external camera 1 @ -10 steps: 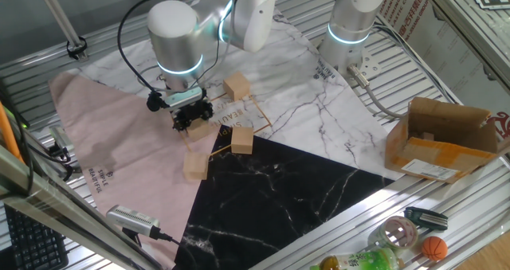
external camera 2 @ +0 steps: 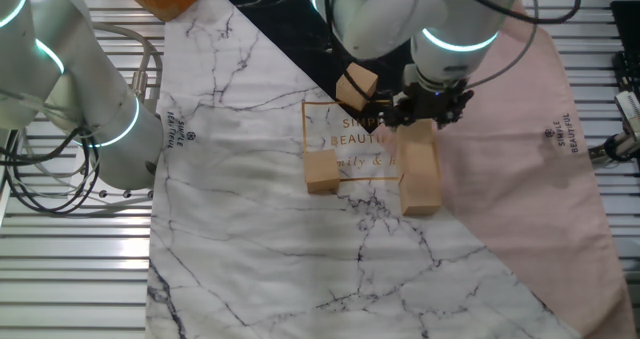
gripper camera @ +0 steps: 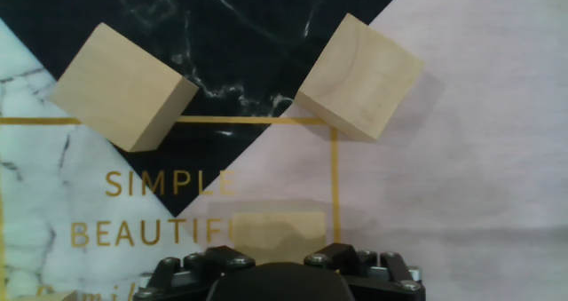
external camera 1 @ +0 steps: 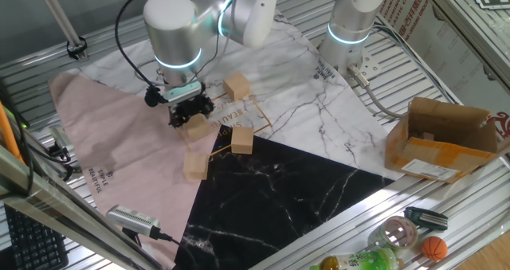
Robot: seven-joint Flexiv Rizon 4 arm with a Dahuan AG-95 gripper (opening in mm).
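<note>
My gripper [external camera 1: 191,111] hangs low over the cloth. In the wrist view, black fingers [gripper camera: 211,260] show to the left and right of the black housing, with a gap between them. A pale wooden block [gripper camera: 280,233] shows in front of that gap, its near part hidden by the housing. Whether the fingers touch or grip it cannot be made out. From the opposite side, pale wood [external camera 2: 415,149] stands just below the gripper, looking longer than a single block. Three other blocks lie apart: one on the black-pink border [gripper camera: 359,75], another on the black [gripper camera: 124,88], and one on white marble [external camera 2: 322,171].
An open cardboard box [external camera 1: 438,142] stands at the right. Near the front edge are a tape roll [external camera 1: 398,232], an orange ball [external camera 1: 434,248] and a green bottle [external camera 1: 370,260]. The base of my own arm [external camera 1: 348,35] rises at the back. Much of the black cloth [external camera 1: 271,198] is bare.
My gripper has shifted slightly to the left in exterior view 1 over the last second. The visible blocks keep their places.
</note>
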